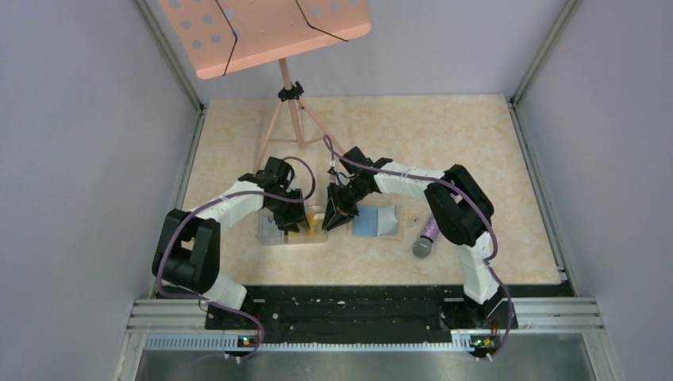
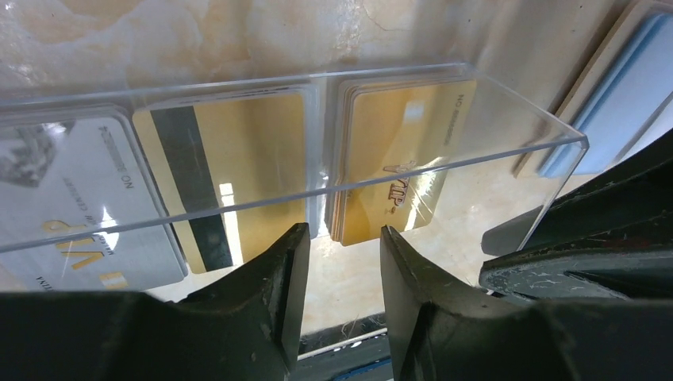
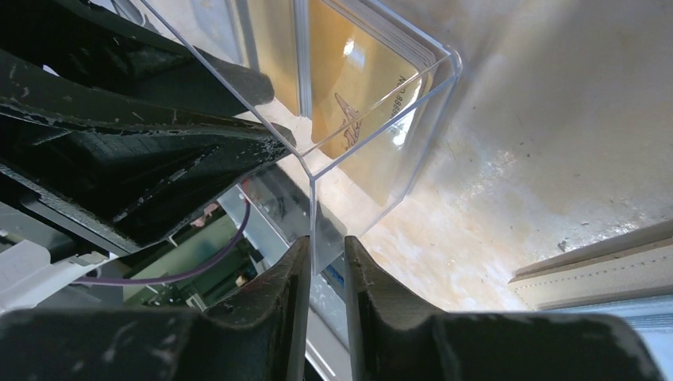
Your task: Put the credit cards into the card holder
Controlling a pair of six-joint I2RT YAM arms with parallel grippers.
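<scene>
A clear box [image 1: 294, 243] lies under both grippers and holds several cards in side-by-side stacks. In the left wrist view these are a silver card [image 2: 79, 198], a gold card with a black stripe [image 2: 254, 151] and a gold VIP stack [image 2: 373, 151]. My left gripper hangs over the box's front part, fingers apart with nothing between them. At the box's right front corner is my right gripper, its fingers slightly apart; the clear corner shows by the fingertips, contact unclear. Right of the box lies the open card holder [image 1: 377, 221], tan with blue inside.
A purple tube with a grey end [image 1: 423, 248] lies right of the card holder. A pink stand [image 1: 291, 119] rises behind the box. The right rear of the table [image 1: 444, 131] is free. Both grippers are close together.
</scene>
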